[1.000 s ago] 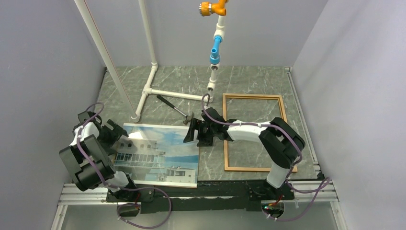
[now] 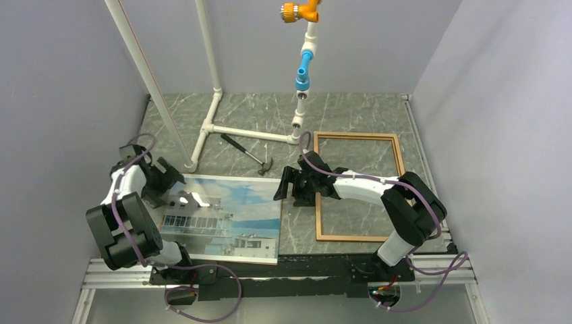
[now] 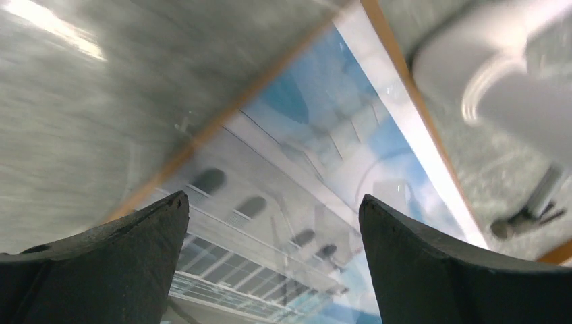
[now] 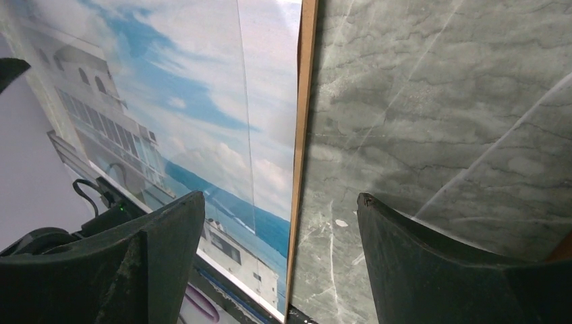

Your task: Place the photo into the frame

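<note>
The photo [image 2: 236, 209], a print of white buildings under a blue sky, lies flat at the left front of the table. A thin brown edge [image 4: 301, 135] runs along its border. At the right, the empty wooden frame [image 2: 351, 237] lies flat, partly covered by my right arm. My left gripper is open over the photo's left edge, nothing held. In the right wrist view, the photo's right edge passes between the parted fingers of my right gripper. I cannot tell whether they touch it.
A hammer [image 2: 237, 144] lies behind the photo. White pipes [image 2: 251, 133] stand at the back, with a blue valve [image 2: 303, 71] and an orange fitting [image 2: 299, 12] higher up. Bare grey table [image 2: 371, 101] shows at the back right.
My right gripper has shifted right, towards the wooden frame. The left gripper went a little toward the back. Photo and frame have stayed in place.
</note>
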